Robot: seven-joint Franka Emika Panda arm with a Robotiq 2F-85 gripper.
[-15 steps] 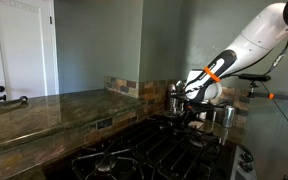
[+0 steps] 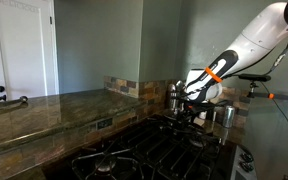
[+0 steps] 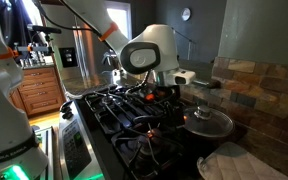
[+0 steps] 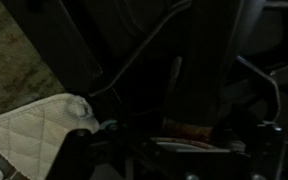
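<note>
Over the black stove (image 3: pixel 134 150) hangs my white arm, its gripper (image 2: pixel 192 113) low near the grates at the far right end. In the wrist view the gripper is open, its dark fingers apart at the bottom of the frame. A pale curved rim and a reddish-brown patch show between and below them; what they belong to is too dark to tell. A round pan (image 3: pixel 210 124), apparently with a glass lid, sits on the stove just beside the gripper in exterior view 2. No held object shows.
A quilted pale pad (image 4: pixel 32 132) lies on the counter beside the stove. Metal canisters (image 2: pixel 227 117) stand by the tiled wall behind the arm. Raised black grates cover the stove top. The long stone counter (image 2: pixel 59 115) is clear in its middle.
The gripper appears very slightly lower over the stove than a second ago. Otherwise the scene looks the same.
</note>
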